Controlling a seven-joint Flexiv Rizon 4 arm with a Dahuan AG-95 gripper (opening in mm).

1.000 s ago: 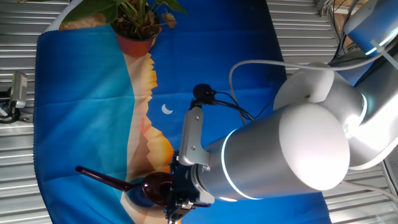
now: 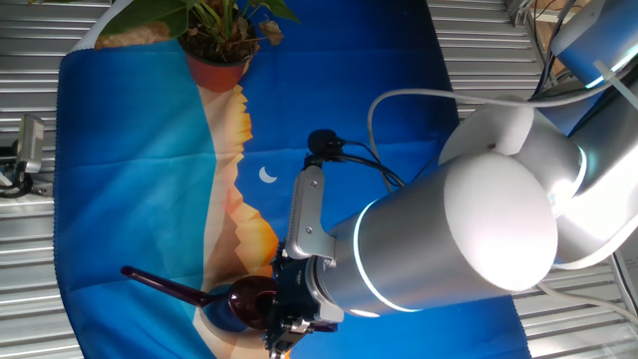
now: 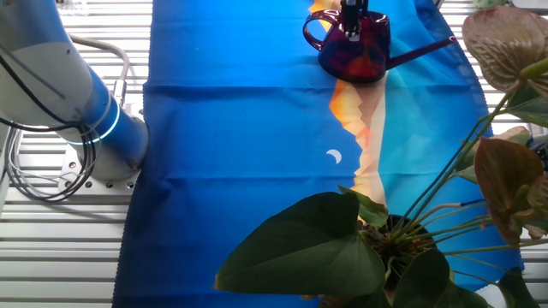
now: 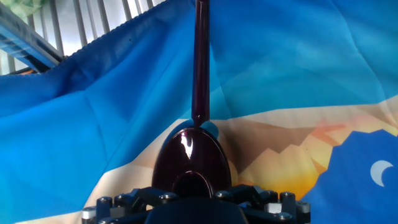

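Note:
A dark red, glossy watering can with a long thin spout stands upright at the far side of the cloth in exterior view 2. Its looped handle shows on the left there. From above, in exterior view 1, the can's body is right against my gripper, its spout pointing left. In the wrist view the spout runs straight up from the can's rounded top. My fingertips are hidden at the can, so whether they are open or shut on it does not show.
A potted plant with broad leaves stands at the opposite end of the blue printed cloth. Between plant and can, the cloth is bare. A small device sits beyond the cloth's left edge. Cables hang around the arm.
The camera bracket on my wrist has shifted very slightly up and left in exterior view 1. The watering can and plant look unmoved.

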